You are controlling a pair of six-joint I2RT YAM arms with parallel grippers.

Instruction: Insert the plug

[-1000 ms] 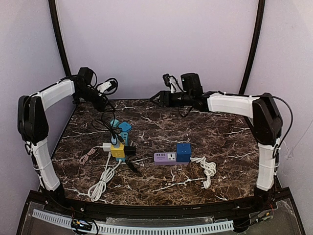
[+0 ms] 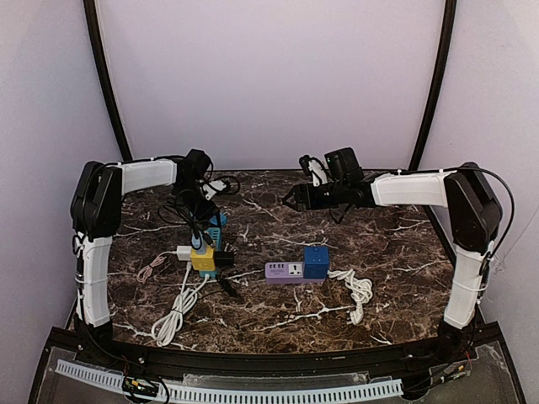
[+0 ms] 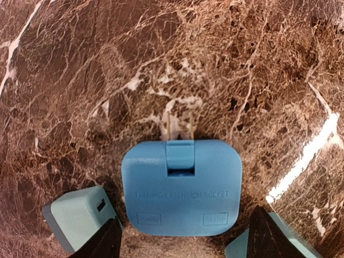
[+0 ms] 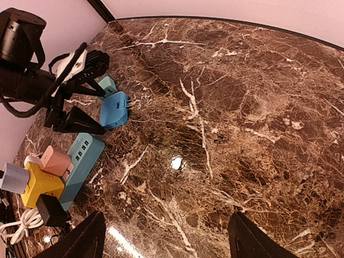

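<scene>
A blue folding plug (image 3: 181, 188) with two thin prongs lies on the marbled table, its prongs pointing away from my left gripper. My left gripper is open, one finger (image 3: 103, 242) on either side of the plug's near end, with gaps showing. In the right wrist view the blue plug (image 4: 114, 110) sits between my left gripper's dark fingers, just beyond the end of a teal power strip (image 4: 85, 156). Nothing stands between the fingers of my right gripper, which is open above bare table.
Beside the blue plug lies a small teal plug (image 3: 83, 215). A yellow cube (image 2: 203, 257) and several plugs crowd the teal strip. A purple strip (image 2: 278, 271) with a blue cube (image 2: 316, 262) lies front centre, near a white cable (image 2: 360, 290). The back centre is bare.
My left gripper has come down and rightward from the back left to the blue plug. The right arm has shifted right and slightly forward.
</scene>
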